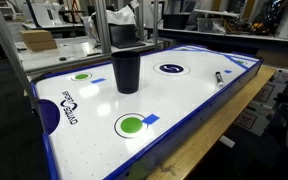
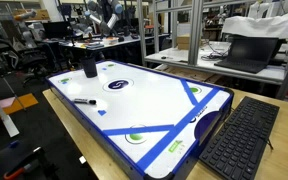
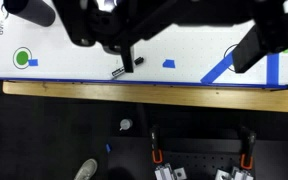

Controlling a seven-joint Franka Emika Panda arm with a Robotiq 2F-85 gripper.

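Observation:
A black cup (image 1: 126, 73) stands upright on the white air-hockey table (image 1: 179, 95). In exterior view 2 the cup (image 2: 90, 67) is toward the far end. A dark and white marker (image 1: 219, 78) lies on the table apart from the cup; in the other exterior view the marker (image 2: 85, 101) is near the long edge. In the wrist view my gripper shows as blurred dark shapes, open, with tabletop and blue tape visible between its fingers. The marker (image 3: 118, 72) appears close to one fingertip in that picture; the height between them is unclear. I cannot make out the gripper in the exterior views.
A black keyboard (image 2: 240, 137) sits beside the table's end, with a laptop (image 2: 248, 53) behind. Blue tape strips (image 2: 140, 131) and green spots (image 1: 131, 125) mark the surface. A wooden ledge (image 1: 199, 145) runs along one side. Much of the tabletop is clear.

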